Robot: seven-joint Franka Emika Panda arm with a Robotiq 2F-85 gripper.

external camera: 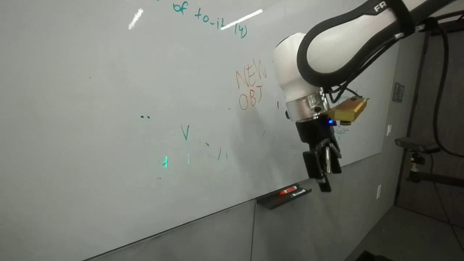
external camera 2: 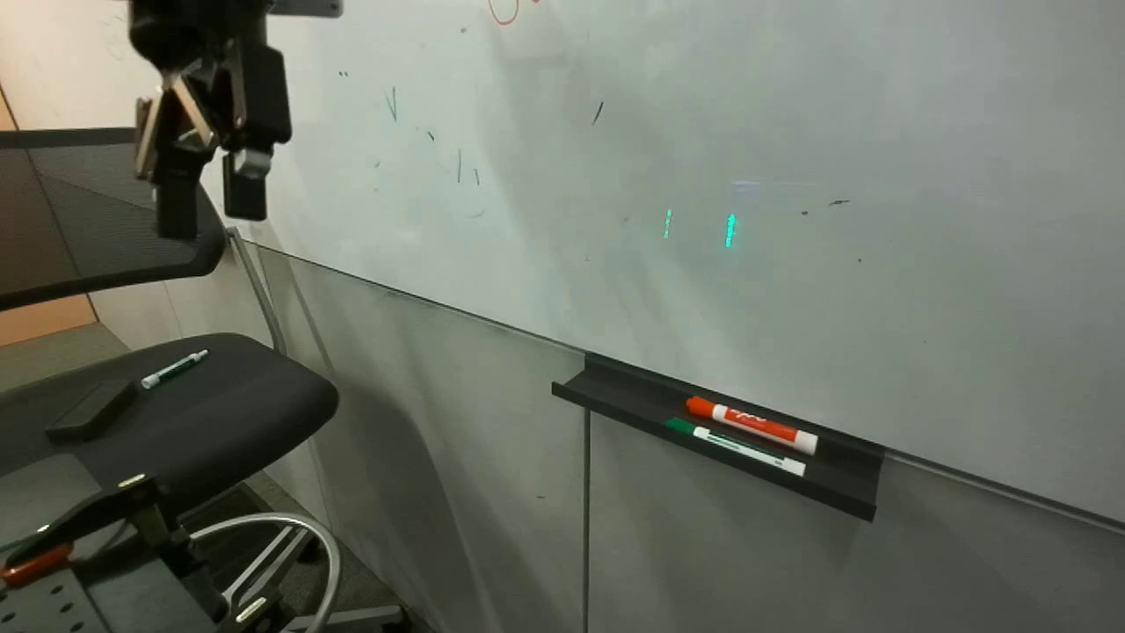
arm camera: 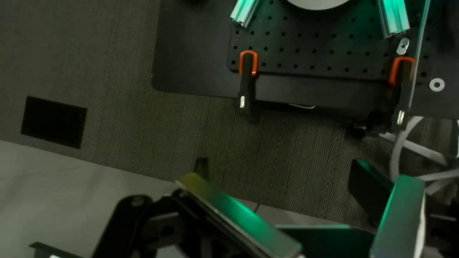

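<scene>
On the dark marker tray (external camera 2: 844,487) below the whiteboard (external camera 2: 896,295) lie a red marker (external camera 2: 761,425) and a slimmer white marker with a green cap (external camera 2: 743,449), side by side. My gripper (external camera 2: 216,216) hangs well apart from the tray in the second exterior view, open and empty. In the first exterior view the gripper (external camera: 327,179) appears above and to the right of the tray, in front of the board. The wrist view shows its fingers (arm camera: 398,215) spread wide over bare floor, with no marker between them.
A black chair (external camera 2: 253,390) holds another marker (external camera 2: 175,369) and a dark block (external camera 2: 93,411). A black perforated plate (arm camera: 301,56) is clamped to a table edge in the wrist view. A camera on a stand (external camera: 417,145) is at the right. Open room lies before the board.
</scene>
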